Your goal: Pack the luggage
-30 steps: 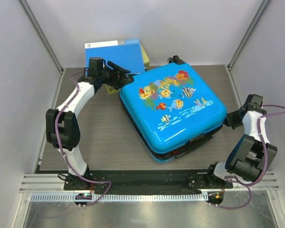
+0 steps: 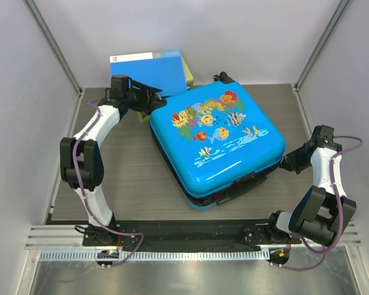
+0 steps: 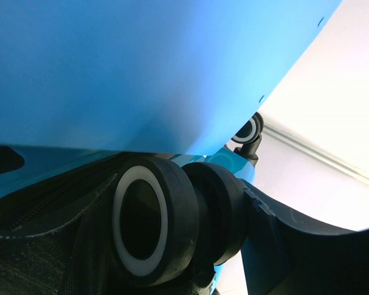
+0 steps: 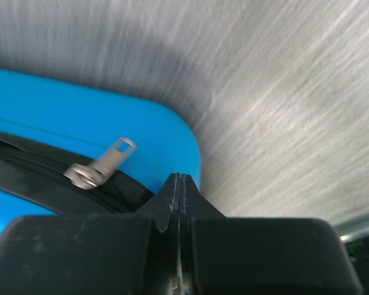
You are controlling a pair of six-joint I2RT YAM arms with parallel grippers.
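A closed bright blue suitcase with cartoon fish lies across the table, its black handle at the front right. My left gripper is at its back-left corner; in the left wrist view black wheels sit right at the fingers, and whether they are gripped is unclear. My right gripper, shut, points at the front-right corner of the suitcase; the right wrist view shows a zipper pull beside it, with nothing seen between the fingers.
A blue flat box leans over something yellow at the back left, close above my left gripper. Bare table is free at the front left; white walls enclose the sides and back.
The suitcase has shifted slightly to the left. My right gripper has moved left and a little toward the front with it; the left gripper has shifted slightly left.
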